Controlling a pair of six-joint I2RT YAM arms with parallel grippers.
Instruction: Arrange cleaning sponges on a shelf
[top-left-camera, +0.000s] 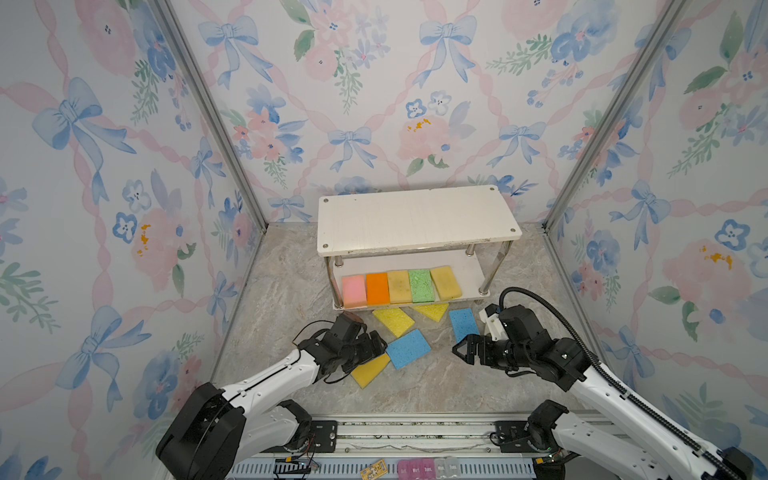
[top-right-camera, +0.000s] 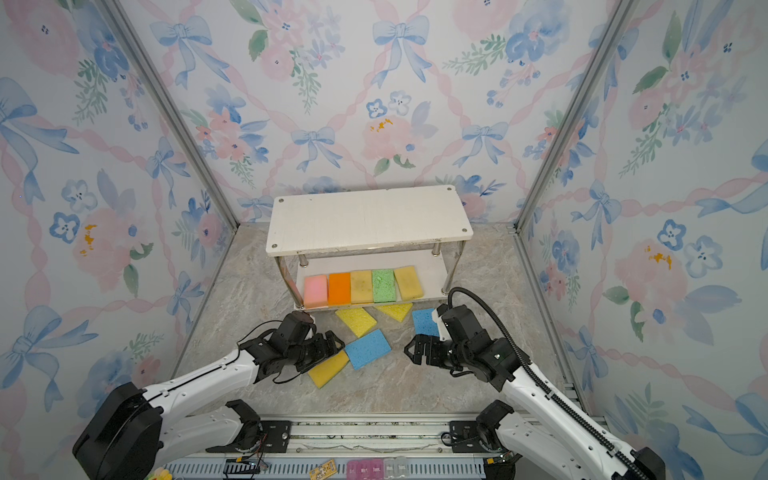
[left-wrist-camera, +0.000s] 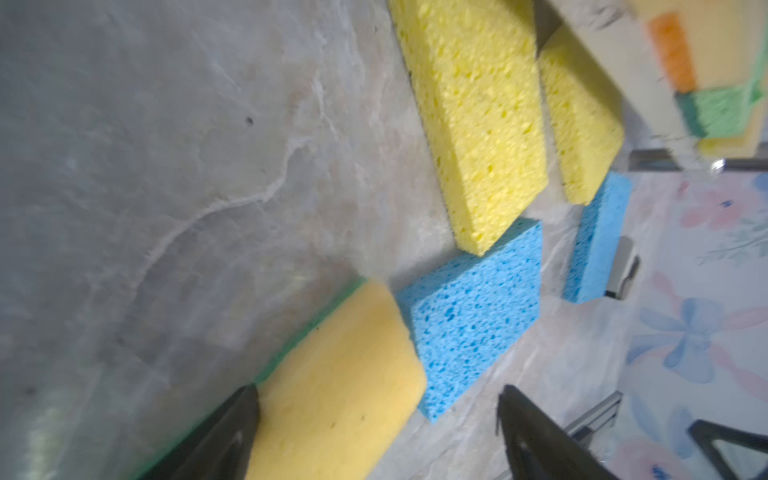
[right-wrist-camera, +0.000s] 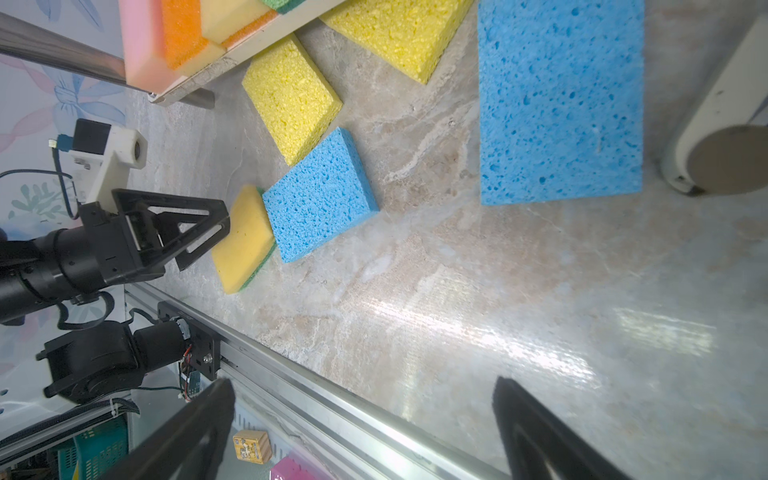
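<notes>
My left gripper (top-left-camera: 372, 345) hangs open above a yellow sponge with green backing (left-wrist-camera: 336, 384); in the left wrist view that sponge is between and below its fingertips. A blue sponge (top-left-camera: 408, 349) lies beside it, with two bright yellow sponges (top-left-camera: 393, 321) (top-left-camera: 432, 310) in front of the shelf. My right gripper (top-left-camera: 472, 349) stands open near another blue sponge (right-wrist-camera: 560, 96). On the lower shelf sit pink (top-left-camera: 353, 289), orange (top-left-camera: 377, 288), pale yellow (top-left-camera: 399, 285), green (top-left-camera: 421, 285) and yellow (top-left-camera: 445, 282) sponges in a row.
The white upper shelf board (top-left-camera: 416, 216) is empty, carried on metal posts. Floor is clear at both sides of the rack. A metal rail (right-wrist-camera: 384, 424) runs along the front edge, and patterned walls enclose the space.
</notes>
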